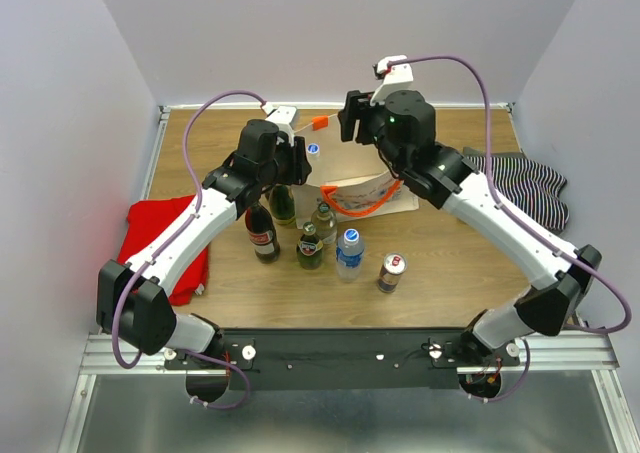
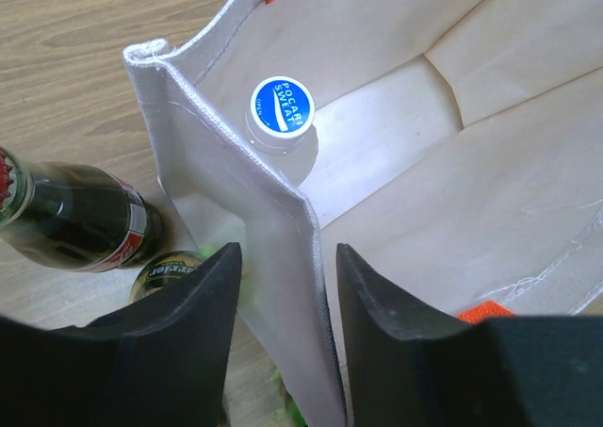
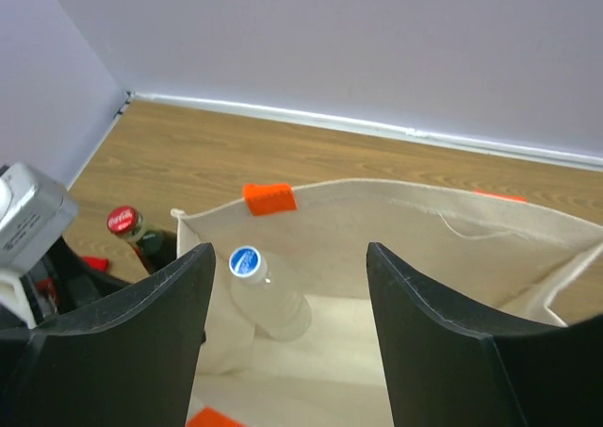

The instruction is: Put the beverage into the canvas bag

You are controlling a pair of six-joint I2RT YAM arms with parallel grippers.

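Observation:
The pale canvas bag (image 1: pixel 352 159) stands open at the table's back, with orange handles. Inside, at its left end, a clear bottle with a blue-and-white cap (image 2: pixel 283 108) stands upright. My left gripper is open, its fingers (image 2: pixel 209 295) apart on either side of the bag's left wall rim. Above the bag, my right gripper is open with nothing between its fingers. Outside the bag stand a cola bottle (image 1: pixel 263 238), a tall green bottle (image 1: pixel 283 206), a short green bottle (image 1: pixel 309 250), a clear bottle (image 1: pixel 325 225), a second blue-capped bottle (image 1: pixel 349 257) and a can (image 1: pixel 391 272).
A red cloth (image 1: pixel 150 235) lies at the left and a striped cloth (image 1: pixel 520 186) at the right. Bottles crowd the front of the bag, close under my left arm. Bare table (image 1: pixel 450 273) shows at the front right.

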